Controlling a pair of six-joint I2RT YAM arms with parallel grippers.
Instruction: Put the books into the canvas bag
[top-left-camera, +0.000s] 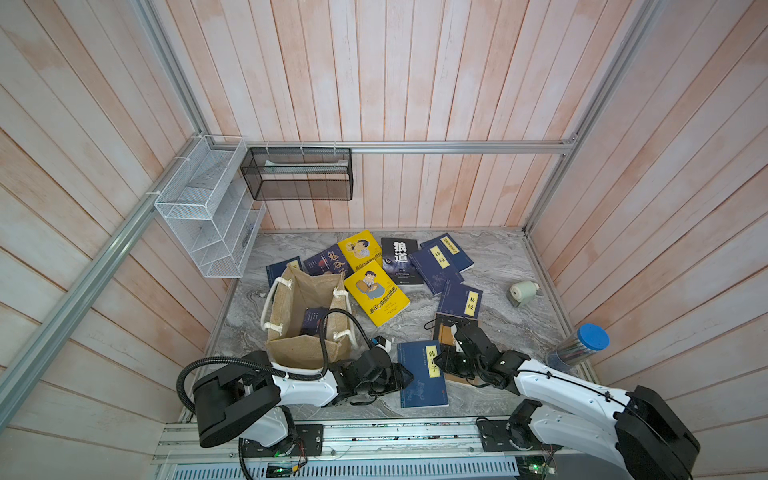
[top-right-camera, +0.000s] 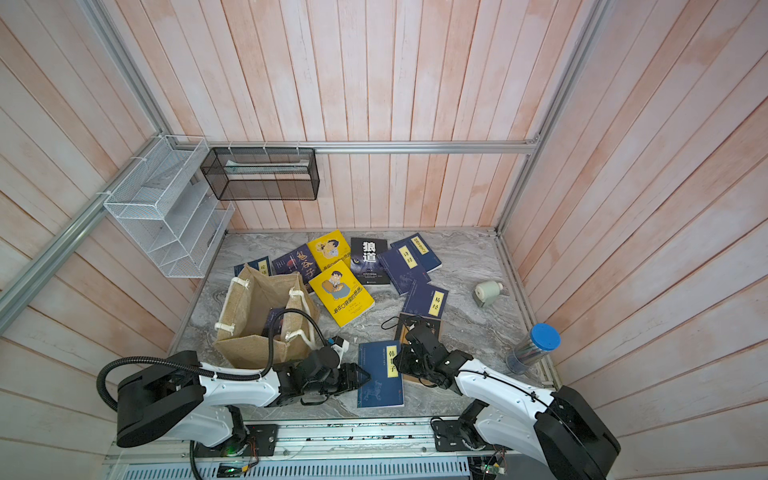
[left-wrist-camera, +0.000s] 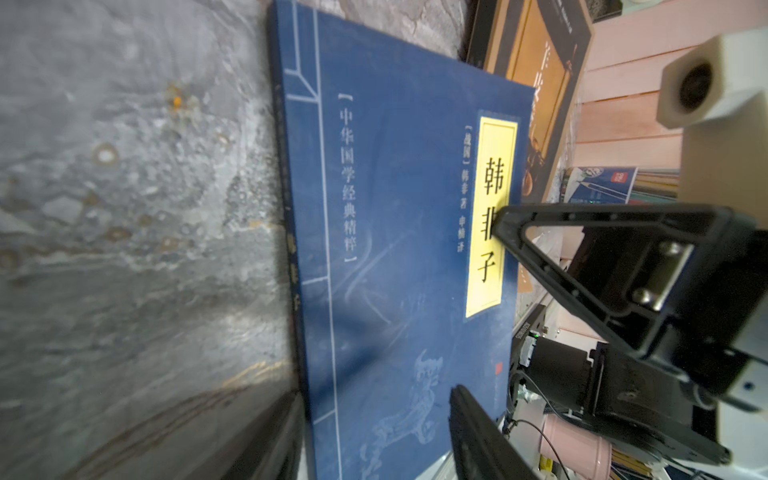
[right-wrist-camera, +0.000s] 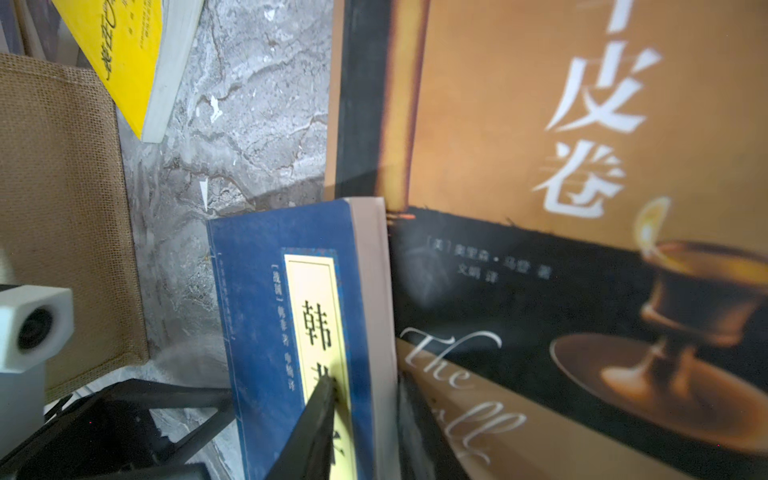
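Observation:
The blue book (top-left-camera: 423, 384) with a yellow title strip lies flat at the table's front, between my two arms. My left gripper is open over its spine side, fingers spread, nothing held. At the opposite edge, my right gripper has its fingers parted, with the book's page edge (right-wrist-camera: 376, 320) running between them; contact is unclear. Beneath that hand lies a brown and black book (right-wrist-camera: 512, 160). The canvas bag (top-left-camera: 304, 352) stands open at left, a dark book (top-left-camera: 313, 321) inside it.
Yellow books (top-left-camera: 376, 293), a black book (top-left-camera: 400, 260) and several blue books (top-left-camera: 461, 301) lie behind. On the right are a pale roll (top-left-camera: 524, 292) and a blue-lidded jar (top-left-camera: 592, 337). A black cable arcs over the bag's front corner.

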